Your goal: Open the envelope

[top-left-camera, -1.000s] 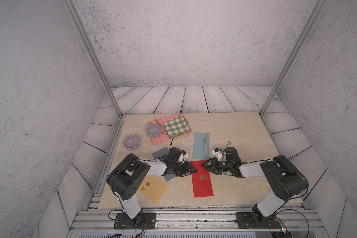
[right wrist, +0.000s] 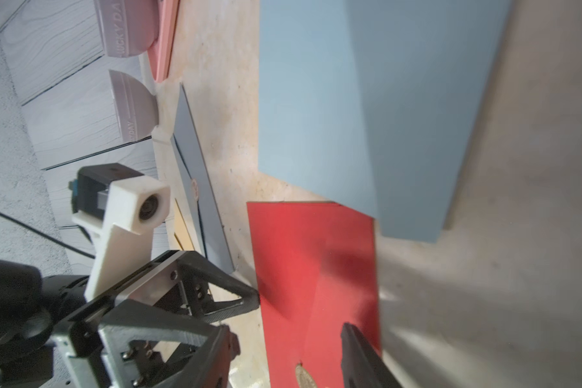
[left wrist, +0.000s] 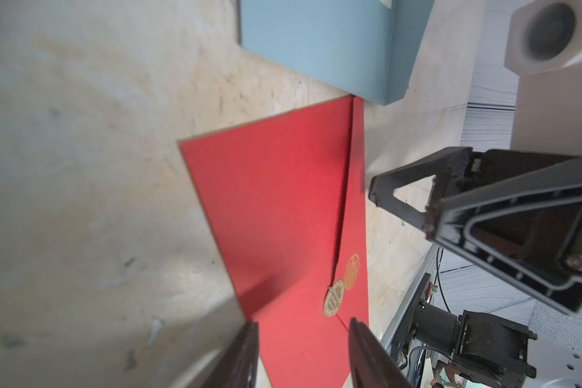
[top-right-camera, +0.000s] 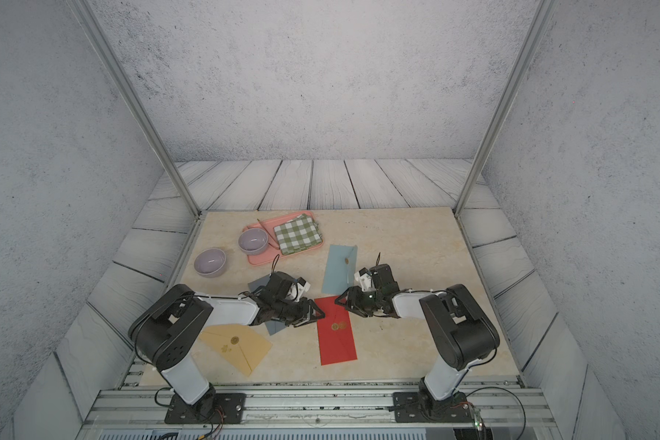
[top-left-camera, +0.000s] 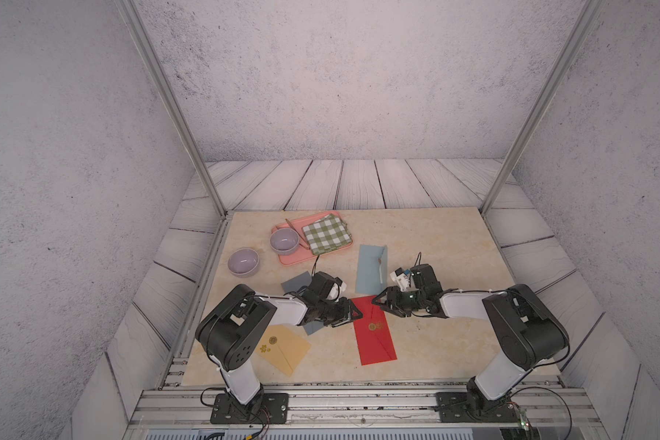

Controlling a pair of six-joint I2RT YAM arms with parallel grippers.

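A red envelope (top-left-camera: 373,341) lies on the table between my two arms, with two gold round marks near its middle. In the left wrist view the envelope's flap edge runs lengthwise and looks closed. My left gripper is at the envelope's left edge, its fingers (left wrist: 245,352) apart. Over the upper right part of the envelope sits my right gripper, also open, its fingers (right wrist: 359,355) spread. Neither wrist view shows anything pinched; whether the tips touch the paper I cannot tell.
A light blue envelope (top-left-camera: 370,264) touches or overlaps the red one's far end. A yellow envelope (top-left-camera: 282,348) and a grey-blue envelope (top-left-camera: 295,281) lie left. A pink tray (top-left-camera: 294,258), checked cloth (top-left-camera: 327,234) and purple bowls are at back left. The table's right side is clear.
My right gripper moved a little toward the back over the red envelope's upper right part. The red envelope has turned very slightly. The left arm has hardly moved.
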